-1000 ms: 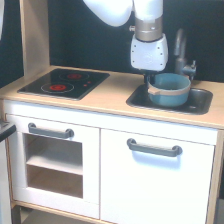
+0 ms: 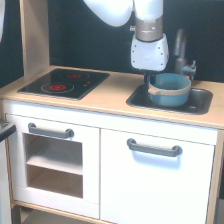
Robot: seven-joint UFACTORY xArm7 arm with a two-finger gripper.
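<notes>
A teal pot (image 2: 172, 91) sits in the dark sink (image 2: 198, 103) on the right of a toy kitchen counter. From above, my white and grey gripper (image 2: 151, 78) reaches down to the pot's left rim. Its dark fingers are small and partly lost against the pot and sink, so neither how far they stand apart nor a hold on the rim can be made out.
Behind the pot stands a grey faucet (image 2: 181, 50), close to my arm. A black stove top (image 2: 63, 83) with red rings lies on the left. The wooden counter (image 2: 113, 92) between stove and sink is clear. Below are an open-shelved oven (image 2: 53, 155) and a white cupboard door (image 2: 153, 180).
</notes>
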